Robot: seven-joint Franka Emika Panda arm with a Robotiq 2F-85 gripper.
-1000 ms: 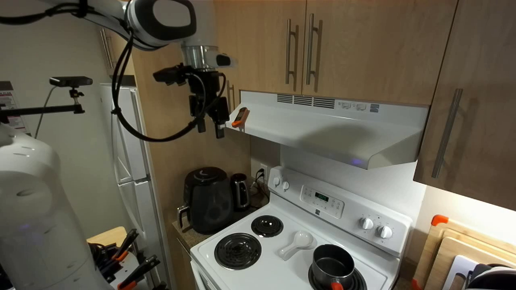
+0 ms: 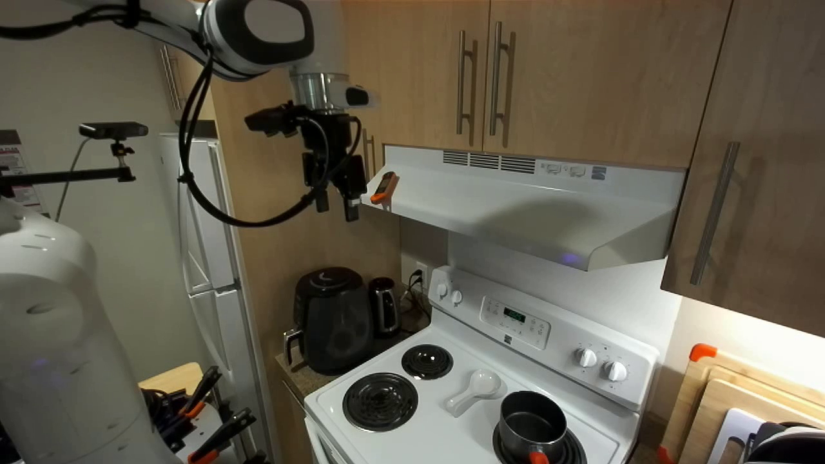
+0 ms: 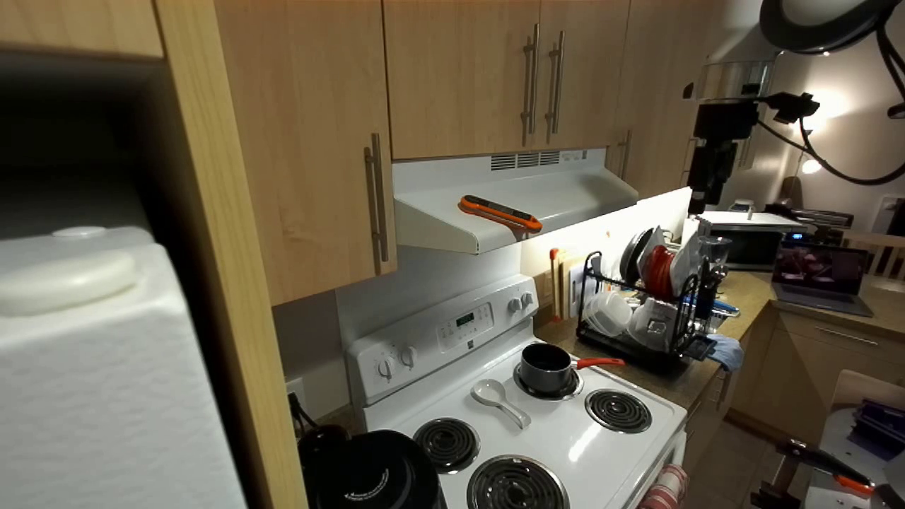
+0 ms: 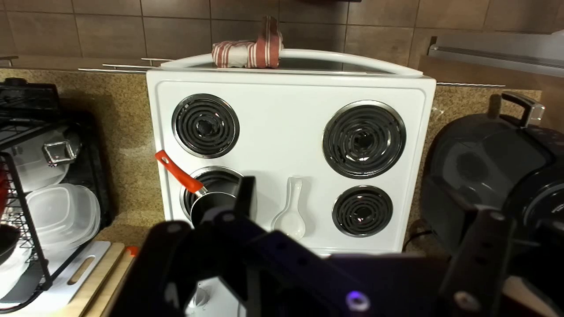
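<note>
High above and left of the stove hangs my black gripper (image 2: 336,207), pointing down. Its two fingers stand apart with nothing between them, touching nothing. From the other side, the gripper (image 3: 698,202) shows almost edge-on at the upper right. Dark, blurred gripper parts fill the lower wrist view. A dark pot (image 4: 212,205) with a red handle (image 4: 179,172) rests on one coil burner of the white stove (image 4: 280,121). Beside it a white spoon rest (image 4: 289,222) lies flat on the stovetop.
The white range hood (image 2: 495,201) juts out near my gripper, an orange-and-black tool on its front. A black air fryer (image 2: 332,321) stands left of the stove. On the counter are a loaded dish rack (image 3: 653,297) and cutting boards (image 2: 742,394). Three burners are bare.
</note>
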